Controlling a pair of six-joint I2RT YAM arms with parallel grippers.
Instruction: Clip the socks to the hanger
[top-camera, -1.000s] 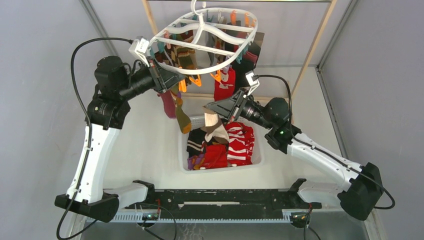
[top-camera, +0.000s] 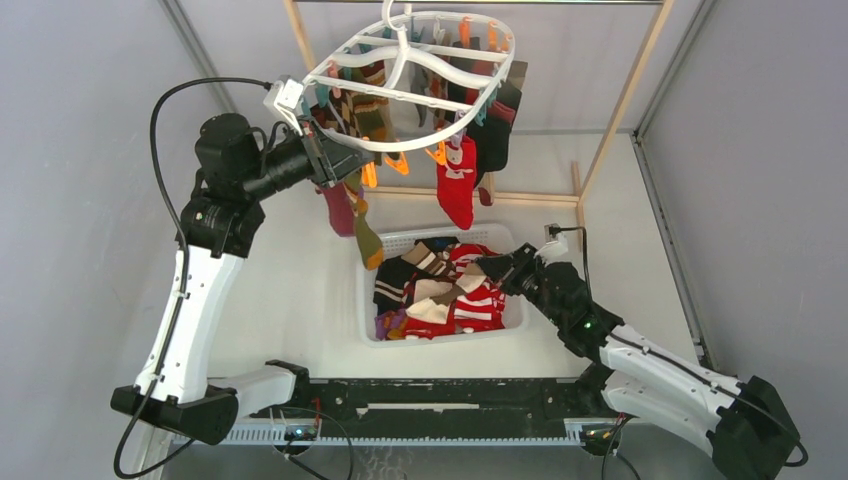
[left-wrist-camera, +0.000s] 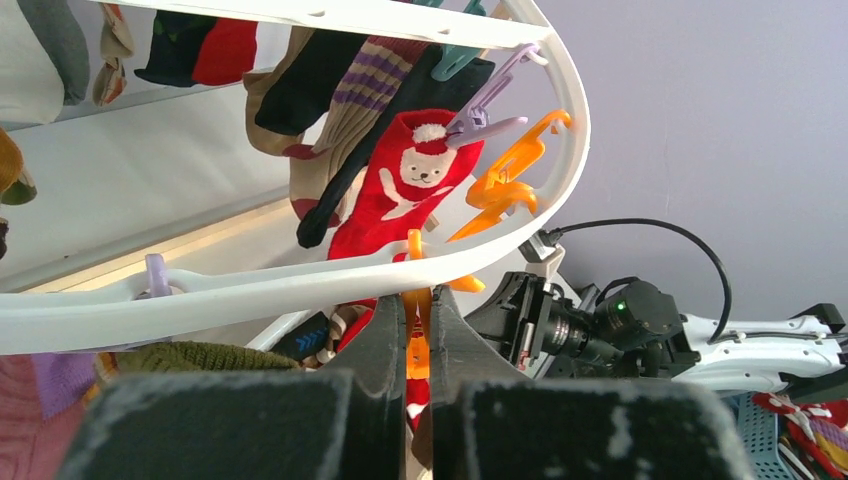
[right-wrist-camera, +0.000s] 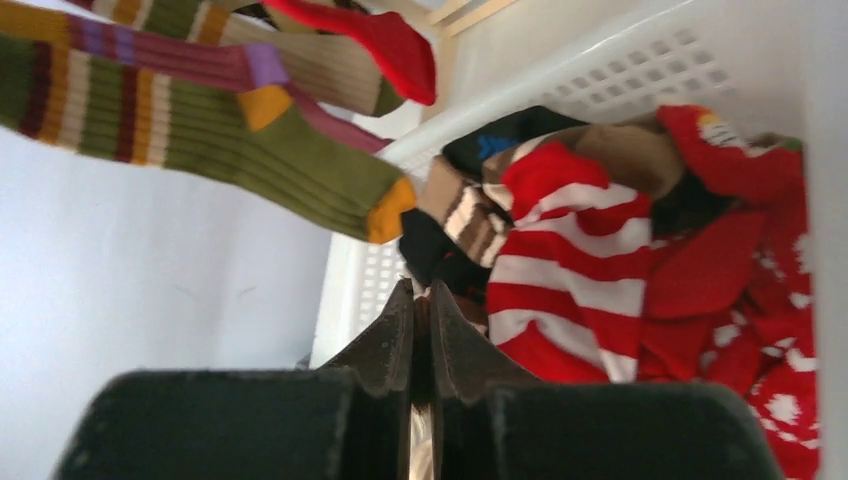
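The white hanger (top-camera: 430, 140) carries socks on clips, among them a red bear sock (left-wrist-camera: 418, 170). My left gripper is shut on an orange clip (left-wrist-camera: 417, 355) at the hanger's front rim. Low at the right side of the sock basket (top-camera: 515, 310), my right gripper (top-camera: 487, 263) has a brown-and-cream sock (top-camera: 445, 295) just beside its fingertips; in the right wrist view its fingers look close together, and how far they are open is unclear.
The basket holds red-and-white striped socks (right-wrist-camera: 565, 290) and dark ones. Hanging socks (right-wrist-camera: 300, 170) reach down over its left side. A wooden stand (top-camera: 625, 90) frames the hanger; the floor right of the basket is mostly clear.
My right gripper has moved down and to the right, from below the hanger into the basket area, and the brown-and-cream sock is lower now. The left arm has barely moved.
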